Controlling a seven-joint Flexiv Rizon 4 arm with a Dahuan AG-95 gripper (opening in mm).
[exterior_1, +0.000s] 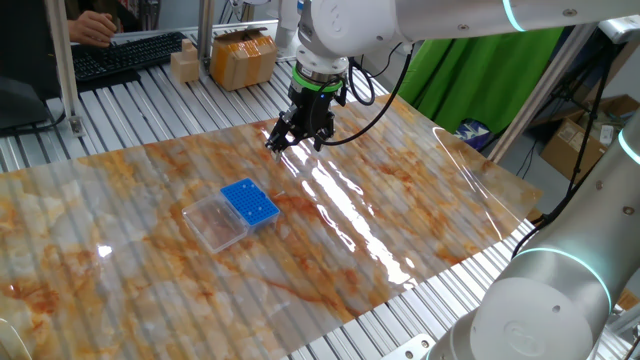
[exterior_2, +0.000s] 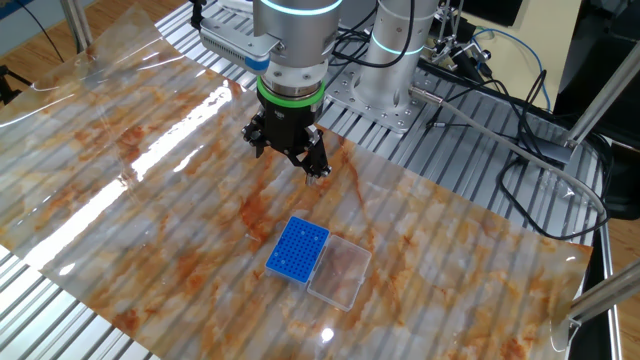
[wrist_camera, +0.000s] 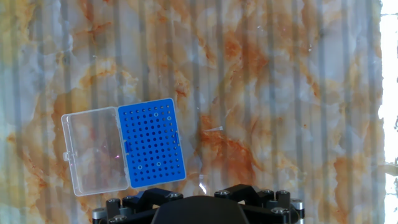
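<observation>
A blue perforated rack (wrist_camera: 152, 143) lies on the table with its clear hinged lid (wrist_camera: 96, 152) folded open flat beside it. A few pale rings show in some of its holes. To the right of the rack lies a small clear pointed piece (wrist_camera: 214, 129), perhaps a pipette tip. My gripper (exterior_2: 286, 160) hangs above the table, pointing down, a short way from the rack (exterior_2: 299, 249) and not touching it. Its black fingers (wrist_camera: 163, 196) are spread at the bottom of the wrist view, and nothing shows between them. A bright sliver near them could be another clear piece or glare.
A marbled glossy sheet (exterior_1: 120, 200) covers the slatted table, with strong light reflections. At the back stand a cardboard box (exterior_1: 243, 58) and a small wooden block (exterior_1: 185, 64), near a keyboard (exterior_1: 130, 58) and a person's hand (exterior_1: 92, 28). Around the rack the sheet is mostly clear.
</observation>
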